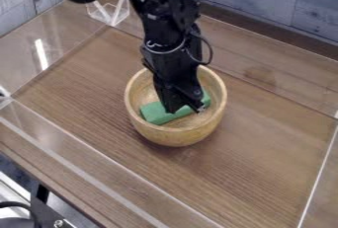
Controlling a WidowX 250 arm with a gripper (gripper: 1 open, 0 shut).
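The black robot arm reaches down from the top of the view into a round tan wooden bowl (211,123) near the middle of the table. Its gripper (185,100) is low inside the bowl, over a green object (164,114) lying on the bowl's floor. The gripper's dark fingers look shut; whether they touch the green object cannot be told, and the arm hides part of the bowl's back.
The wooden table (264,163) is clear around the bowl. A blue-grey plank wall (271,20) runs along the back. A clear, rigid stand with straight angled edges (109,10) is at the back left. A dark cable lies at the bottom left.
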